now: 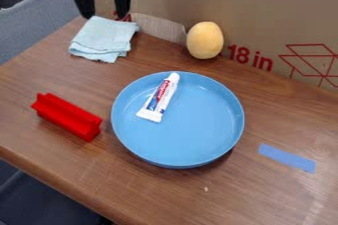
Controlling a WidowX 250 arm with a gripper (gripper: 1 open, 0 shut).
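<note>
My black gripper is at the top left, open, raised above a folded light blue cloth at the back left of the table. A white toothpaste tube lies on a blue plate in the middle. A red object lies at the front left. An egg-shaped yellow object stands at the back, by the cardboard wall.
The cardboard wall lines the back of the wooden table. A strip of blue tape is stuck at the right. The table's right front is clear, and its left edge borders a dark gap.
</note>
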